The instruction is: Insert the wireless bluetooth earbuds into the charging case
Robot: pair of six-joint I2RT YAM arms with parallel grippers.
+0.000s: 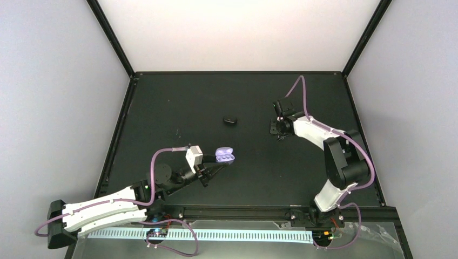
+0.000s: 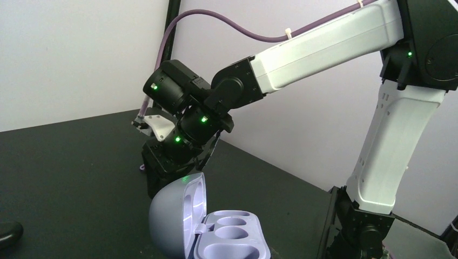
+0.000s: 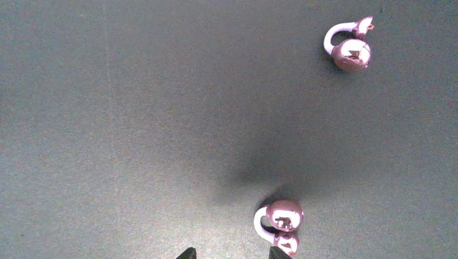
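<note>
The lilac charging case (image 1: 224, 156) stands with its lid up, and my left gripper (image 1: 220, 162) is shut on it. Empty wells show inside the case (image 2: 231, 233) in the left wrist view; the left fingers are out of that view. Two shiny pinkish earbuds lie apart on the black table in the right wrist view: a near earbud (image 3: 283, 216) and a far earbud (image 3: 351, 54). My right gripper is open, its tips at the bottom edge, with the near earbud just beyond and to the right of them. From above, the right gripper (image 1: 274, 128) covers both earbuds.
A small black object (image 1: 230, 120) sits on the table between the two arms, farther back than the case. Bare table (image 1: 178, 102) surrounds it on the far left and along the back.
</note>
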